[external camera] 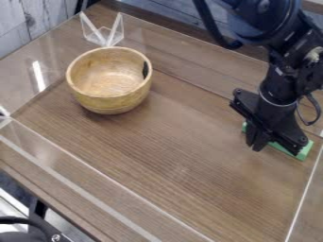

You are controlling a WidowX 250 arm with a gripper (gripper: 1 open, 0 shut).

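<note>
My black gripper [252, 134] is low at the right side of the table, shut, its fingertips over the near left end of a green object [293, 148]. That object lies on the wood and is partly hidden by the gripper, so I cannot tell what it is or whether the fingers touch it. Nothing shows held between the fingers.
A round wooden bowl [108, 94] stands at the upper left, with a clear plastic piece [104, 30] behind it. The middle and front of the wooden table [151, 180] are clear. The table's edge runs along the left.
</note>
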